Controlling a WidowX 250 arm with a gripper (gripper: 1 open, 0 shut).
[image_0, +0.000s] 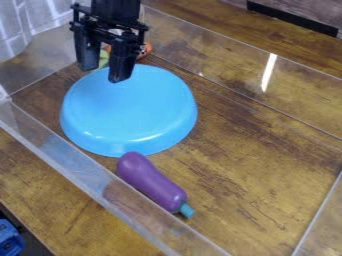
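My black gripper hangs at the top left over the back edge of a large blue disc, its two fingers apart. A small orange object and a pale green one show partly behind the gripper; I cannot tell what they are. A purple eggplant-like object with a teal tip lies below the disc toward the front.
A wooden floor fills the clear right side, inside low transparent walls. The near wall crosses the lower left, and a dark blue object sits outside it at the corner.
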